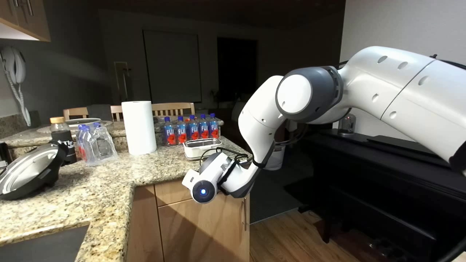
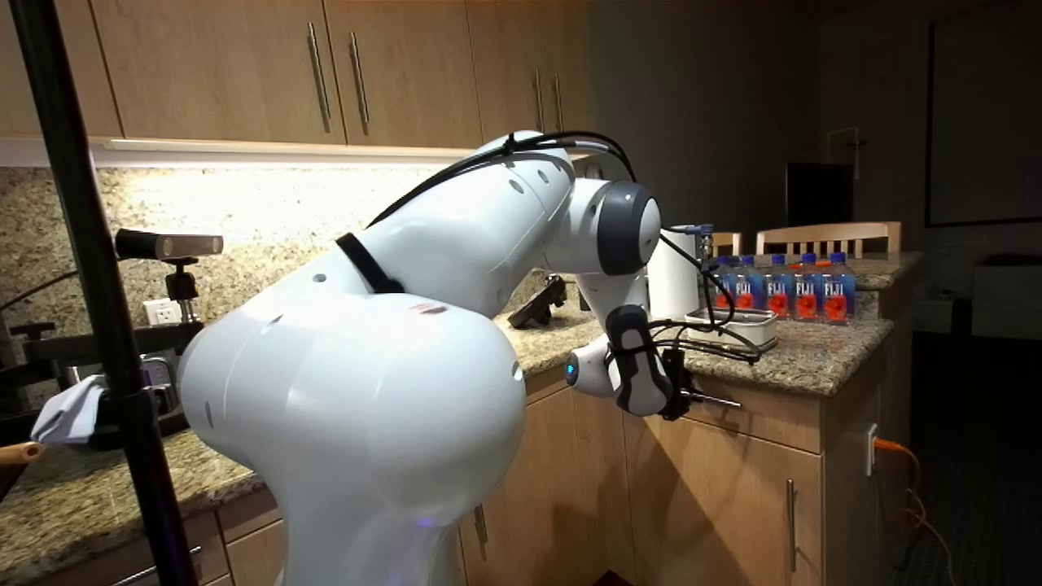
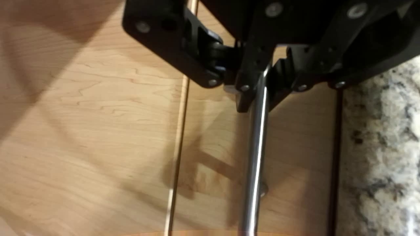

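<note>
In the wrist view a round metal bar handle [image 3: 256, 157] runs down from between the fingers of my gripper, which is shut on it. The handle belongs to a light wooden drawer front [image 3: 299, 157] just under the granite counter edge. In exterior view 2 the black gripper [image 2: 676, 386] sits at the drawer front, and the free end of the handle [image 2: 718, 400] sticks out to its right. The drawer looks closed, flush with the cabinet. In exterior view 1 the wrist of the arm hides the fingers and the handle.
A cabinet door [image 2: 723, 478] with an upright handle [image 2: 791, 522] lies below the drawer. On the counter above stand a white container [image 1: 201, 147], several water bottles [image 1: 192, 130] and a paper towel roll [image 1: 138, 127]. Cables hang by the wrist.
</note>
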